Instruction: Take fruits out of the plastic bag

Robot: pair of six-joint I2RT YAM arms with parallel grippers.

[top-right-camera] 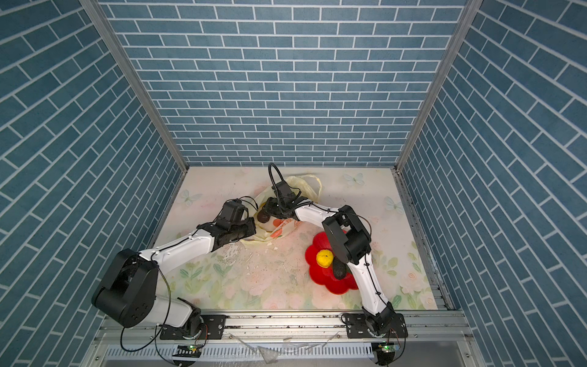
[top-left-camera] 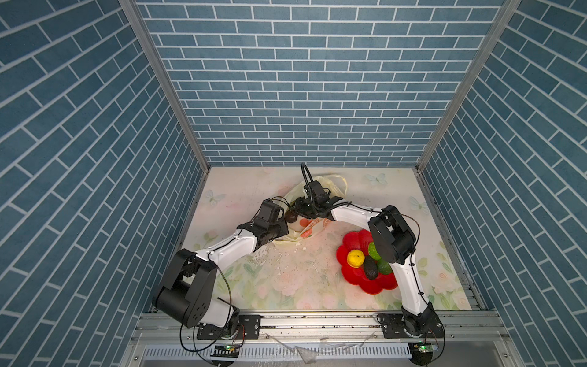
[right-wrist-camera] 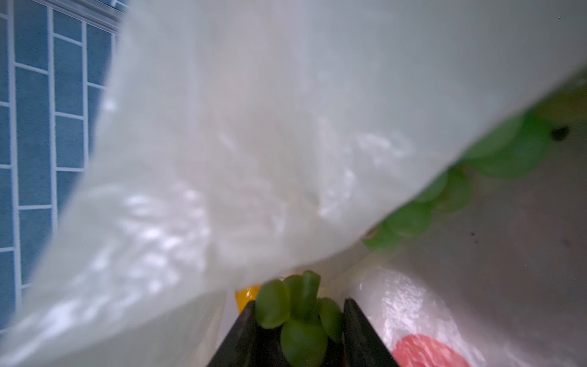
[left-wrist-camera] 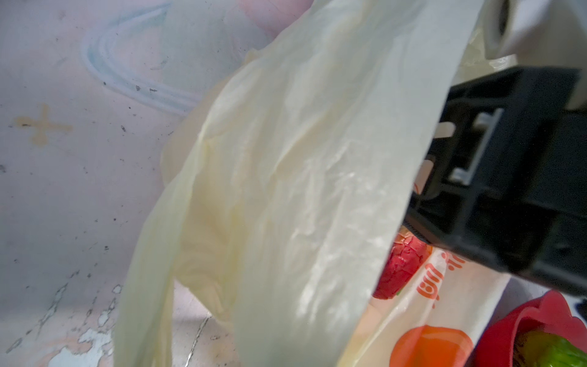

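Note:
The cream plastic bag (left-wrist-camera: 293, 183) lies open at the table's middle. My left gripper (top-left-camera: 282, 223) is at the bag's near left edge; its fingers are hidden in its wrist view, so whether it is open or shut is unclear there. My right gripper is inside the bag, shut on a dark mangosteen with a green cap. Green grapes (right-wrist-camera: 513, 146) show beside the bag's film in the right wrist view. The mangosteen is between the grippers, and a red fruit (left-wrist-camera: 400, 266) shows behind the bag in the left wrist view.
A red flower-shaped bowl (top-left-camera: 348, 275) at front right holds a yellow fruit (top-left-camera: 356, 258), a dark avocado (top-left-camera: 370, 267) and green fruits (top-left-camera: 385, 266), partly under my right arm. The table is clear at front middle and back left.

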